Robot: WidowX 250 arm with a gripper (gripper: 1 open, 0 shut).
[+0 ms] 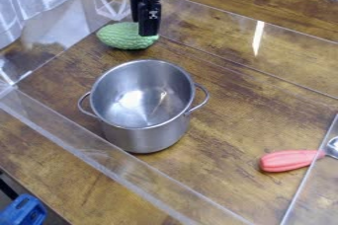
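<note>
My black gripper (148, 22) hangs at the top centre, just over the right end of a green textured oval object (123, 36), perhaps a cloth or pad. Whether its fingers are open or shut is not clear. A steel pot (144, 135) with two side handles stands upright and empty in front of it.
A red-handled utensil (288, 161) lies at the right edge. Clear plastic walls border the wooden surface (251, 91), which is mostly free right of the pot. A blue object (22, 212) is at the bottom left corner.
</note>
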